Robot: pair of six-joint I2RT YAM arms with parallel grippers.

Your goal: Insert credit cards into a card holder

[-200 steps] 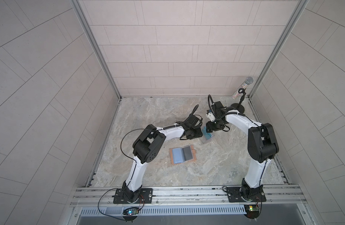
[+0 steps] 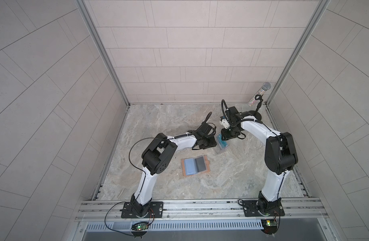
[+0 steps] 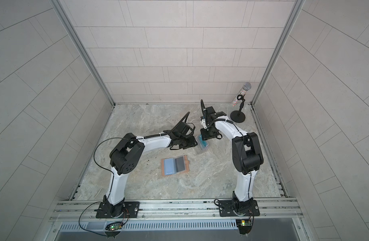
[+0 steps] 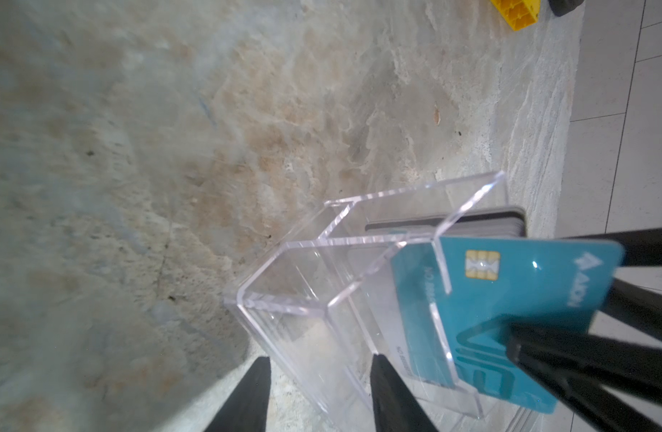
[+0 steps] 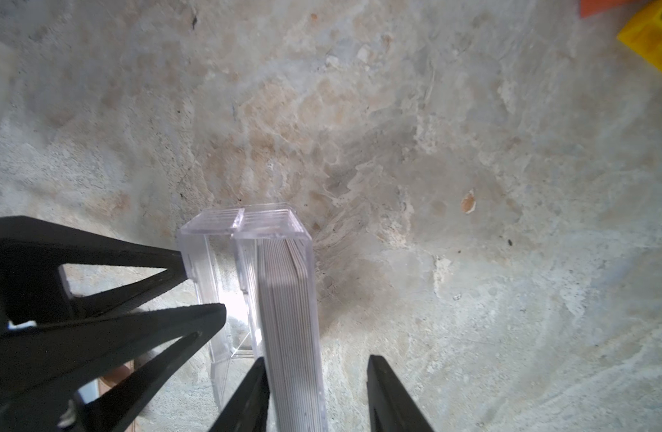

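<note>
A clear acrylic holder (image 4: 313,280) with a stack of cards (image 5: 287,324) in one compartment sits on the table between the grippers. A teal card (image 4: 503,288) shows at its side in the left wrist view. My left gripper has its fingers apart at the holder's near end. My right gripper is also part open over the card stack, one finger beside it. Whether either touches the holder is unclear.
An open card wallet (image 2: 190,166) lies near the front middle. A black stand (image 3: 237,115) and a speckled cylinder (image 2: 256,94) occupy the back right corner. Yellow (image 5: 651,32) and red blocks lie nearby.
My right gripper has shifted very slightly, and more of the teal card shows beside it. The left arm looks still.
</note>
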